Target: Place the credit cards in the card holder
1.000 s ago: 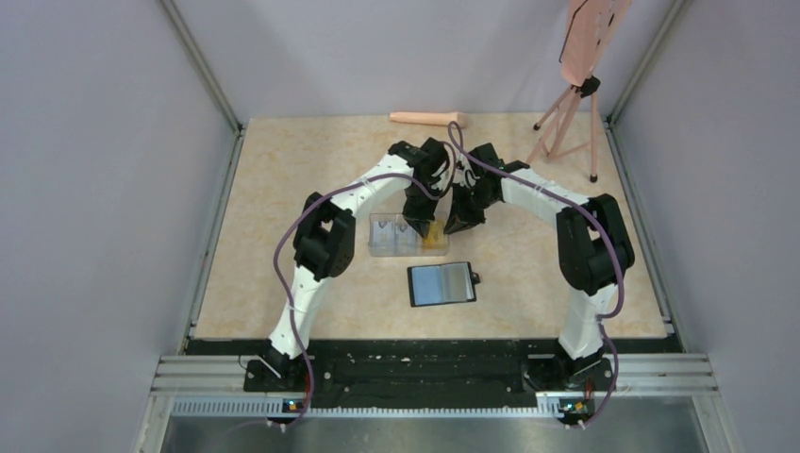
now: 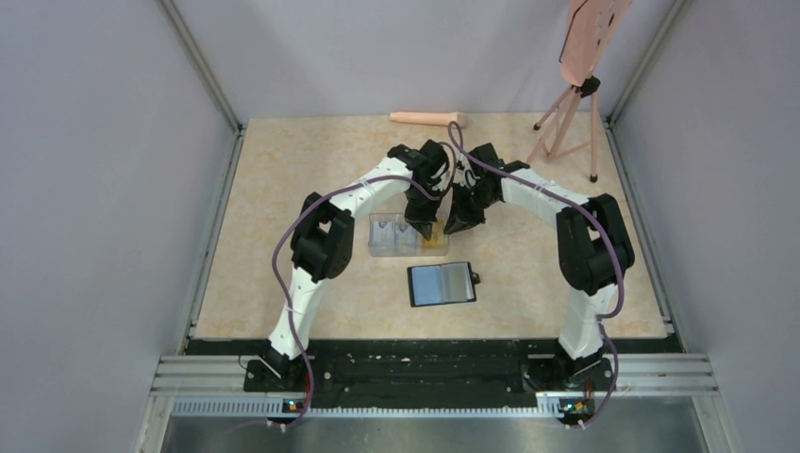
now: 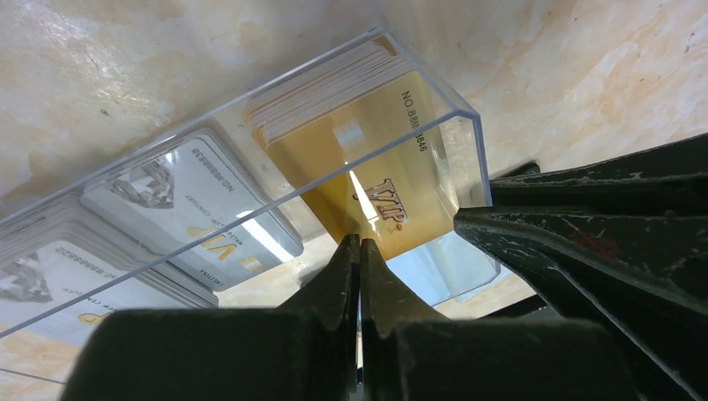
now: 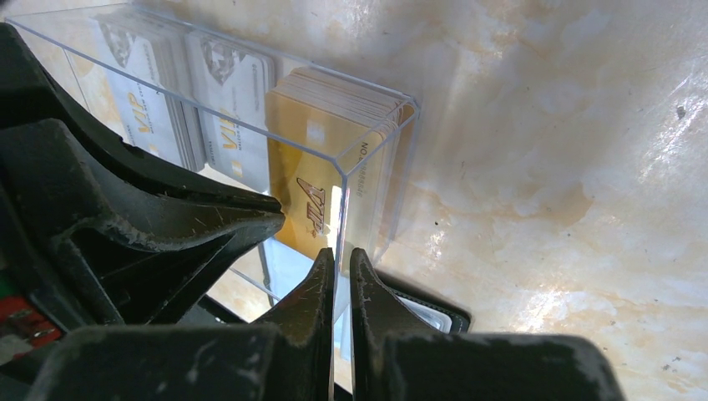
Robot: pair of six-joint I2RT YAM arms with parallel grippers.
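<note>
The clear box (image 3: 275, 200) holds stacks of cards: a gold VIP stack (image 3: 359, 159) at the right end, two silver stacks, one of them the middle silver stack (image 3: 200, 200). My left gripper is shut with its tips together at the gold stack's lower corner; no card is between them, and the gold cards lie beyond the tips. My right gripper is shut on the upright wall at the box's right end. The card holder (image 2: 442, 284), black-edged with pale blue and grey pockets, lies open in front of the box.
Both arms come close together over the box, the left fingers (image 4: 259, 215) near the right gripper. A wooden rolling pin (image 2: 426, 118) and a pink tripod (image 2: 571, 123) stand at the back. Table to the left and right is bare.
The left wrist has shifted slightly. My left gripper closed at the gold stack but didn't catch a card. The right gripper and the box show no visible movement.
</note>
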